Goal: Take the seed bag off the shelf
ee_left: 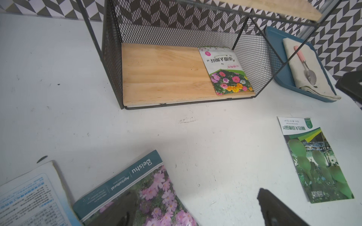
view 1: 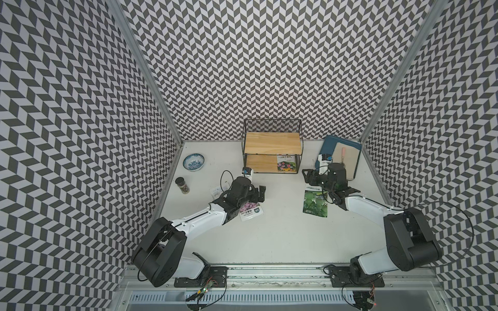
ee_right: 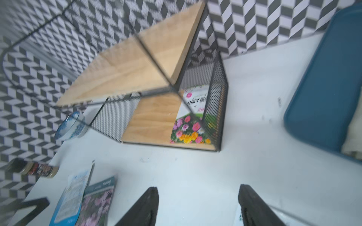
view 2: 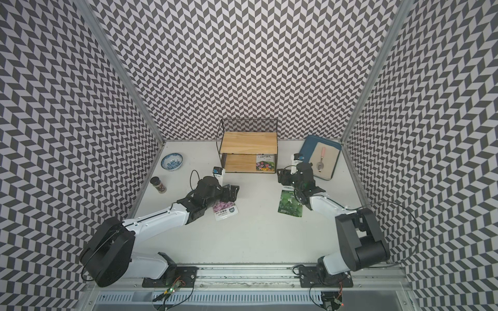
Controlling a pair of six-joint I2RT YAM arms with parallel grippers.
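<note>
A two-tier shelf (view 1: 273, 141) of wood boards and black wire stands against the back wall. On its lower board (ee_left: 162, 75), at the right end, a seed bag with colourful flowers (ee_left: 230, 75) lies flat. In the right wrist view this flower bag (ee_right: 190, 116) shows behind the side mesh, apart from my fingers. My right gripper is open and empty, in front of the shelf's right corner. My left gripper is also open and empty, above the table in front of the shelf, beside a pink-flower seed bag (ee_left: 162, 199).
A green seed bag (ee_left: 316, 158) lies at front right. The blue tray (view 1: 326, 147) with cloth and spoon stands right of the shelf. At left are a patterned bowl (view 1: 193, 161), a spice jar (view 1: 182, 185) and a white printed packet (ee_left: 34, 195). The front table is otherwise clear.
</note>
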